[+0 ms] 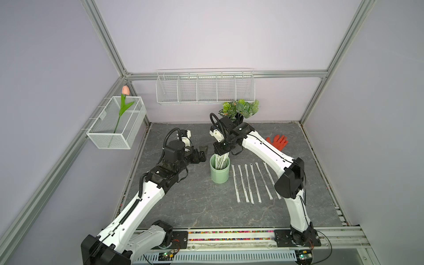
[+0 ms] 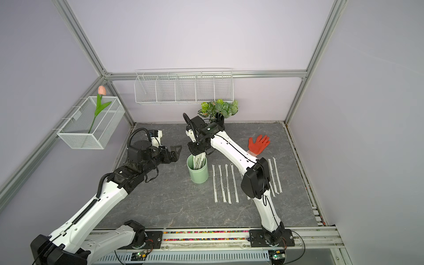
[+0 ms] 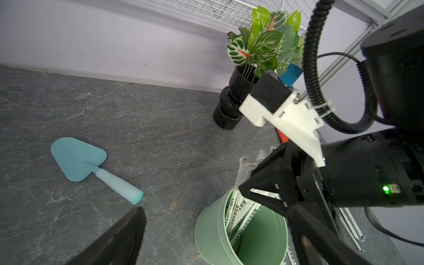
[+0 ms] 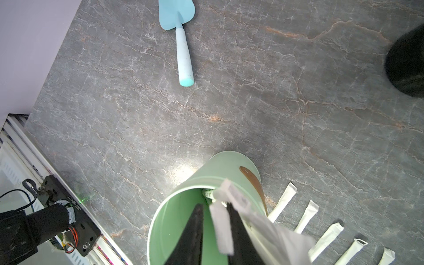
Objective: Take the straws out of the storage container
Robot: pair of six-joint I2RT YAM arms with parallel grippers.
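A green cylindrical container (image 1: 219, 175) holds a bunch of paper-wrapped straws (image 3: 240, 212). My right gripper is right above it among the straw tops; in the right wrist view its fingers are partly hidden by blurred white wrappers, and whether it grips one is unclear. My left gripper hangs open left of the container, with nothing between its fingers. Several wrapped straws (image 2: 228, 185) lie in a row on the table, right of the container.
A teal trowel (image 3: 77, 159) lies behind the left arm. A black-potted plant (image 3: 234, 101) stands at the back, a red glove (image 2: 258, 144) at the back right. Wire baskets (image 1: 204, 88) hang on the walls. The front-left table is clear.
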